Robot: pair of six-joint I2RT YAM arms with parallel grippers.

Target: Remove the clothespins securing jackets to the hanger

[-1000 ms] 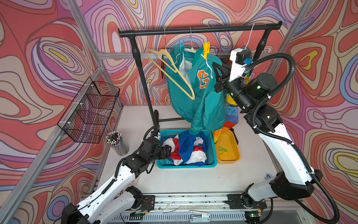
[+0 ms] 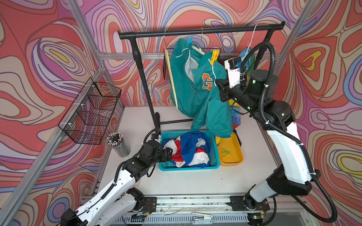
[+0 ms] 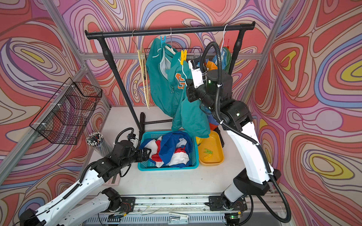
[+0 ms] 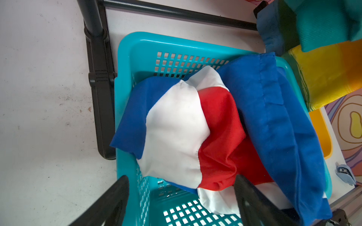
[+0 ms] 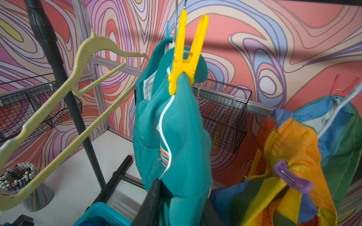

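Note:
A teal jacket (image 2: 199, 90) with an orange emblem hangs from the rack. A blue clothespin (image 2: 189, 40) grips one shoulder near the hanger hook; a yellow clothespin (image 5: 184, 62) clamps the other, its two handles pointing up. My right gripper (image 2: 223, 90) is shut on the jacket's sleeve below the yellow pin; in the right wrist view teal cloth fills the space between its fingers. Over the left part of the turquoise basket (image 2: 188, 168), my left gripper stands open, holding nothing. The multicoloured jacket (image 5: 297, 154) hangs farther right with a red clothespin (image 5: 343, 84) on it.
An empty pale yellow hanger (image 5: 94, 45) hangs left of the teal jacket on the black rack bar (image 2: 201, 32). Crumpled blue, white and red cloth lies in the basket. Beside it, the orange tray (image 2: 232, 162) holds loose clothespins. The front of the table is clear.
The teal jacket has swung and turned, and the empty hanger has rotated to nearly edge-on. My right gripper went down. The left arm is almost still.

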